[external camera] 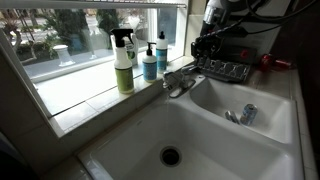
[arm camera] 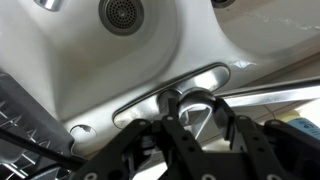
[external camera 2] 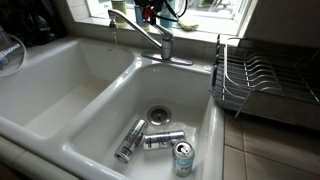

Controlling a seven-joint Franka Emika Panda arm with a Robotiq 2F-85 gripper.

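The chrome faucet [external camera 2: 165, 42] rises behind the divider of the double sink [external camera 2: 62, 138], its spout over the left basin in exterior view 2. A pale streak below the spout's tip looks like running water. My gripper is at the top of the faucet, its dark fingers on either side of the chrome handle [arm camera: 197, 97]. It appears shut on that handle, though the contact is partly hidden. In the right basin are three cans: two lying silver ones [external camera 2: 130, 140] [external camera 2: 163, 139] and an upright one [external camera 2: 184, 158].
A metal dish rack [external camera 2: 265, 72] stands on the counter beside the right basin. Along the windowsill are a green spray bottle [external camera: 123, 65], a blue soap bottle [external camera: 150, 65] and another bottle [external camera: 162, 48]. The left basin [external camera: 145, 135] is empty.
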